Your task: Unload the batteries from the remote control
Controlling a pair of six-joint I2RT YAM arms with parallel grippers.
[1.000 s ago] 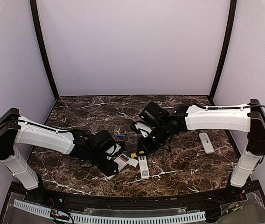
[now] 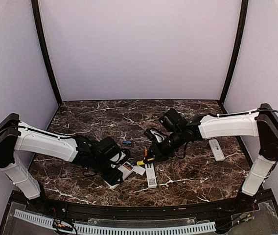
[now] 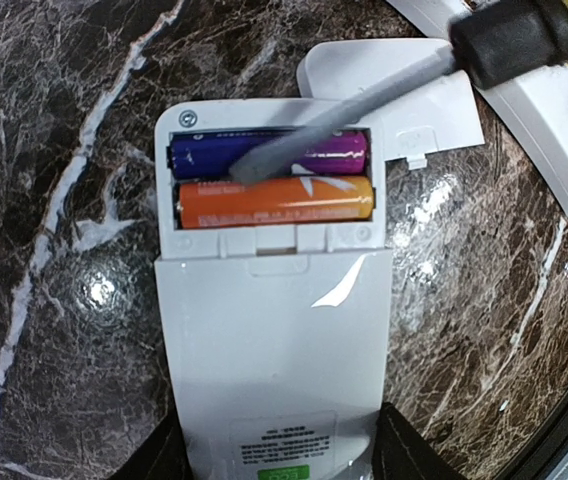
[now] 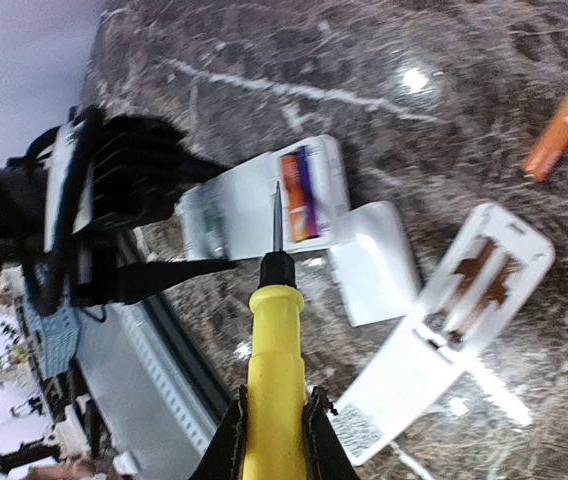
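Observation:
In the left wrist view, a white remote control point(image 3: 274, 330) lies back-up with its compartment uncovered, and my left gripper is shut on its lower end. Two batteries sit inside the compartment: a purple battery point(image 3: 209, 155) and, below it, an orange battery point(image 3: 274, 203). My right gripper is shut on the yellow handle of a screwdriver point(image 4: 276, 345). The screwdriver's shaft crosses over the purple battery in the left wrist view, its tip near where the two batteries meet; whether it touches them I cannot tell.
Beside the remote lies a white battery cover point(image 4: 372, 262). A second white remote point(image 4: 414, 370) has an empty compartment. A loose orange battery point(image 4: 560, 132) lies beyond it. At the far right is another white remote point(image 2: 217, 150); a blue object point(image 2: 127, 142) lies behind the arms.
The right arm's wrist has shifted to the right and slightly down, tilting the screwdriver a little. My left arm and the remote it grips look nearly still.

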